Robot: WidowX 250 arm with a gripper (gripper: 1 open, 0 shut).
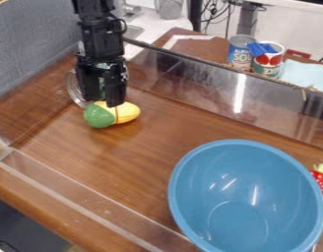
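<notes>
My black gripper point(101, 91) hangs open over a yellow-and-green corn toy point(121, 112) lying on the wooden table, its fingers low beside the toy's back edge. A green and silver can lying on its side is partly hidden behind the gripper. A large blue bowl point(243, 202) stands at the front right, with a red strawberry point(321, 180) beside its right edge.
Clear panels run along the front left and back of the table point(158, 157). Beyond the back panel stand cans point(239, 51) and a light blue cloth point(306, 74). The table's middle is free.
</notes>
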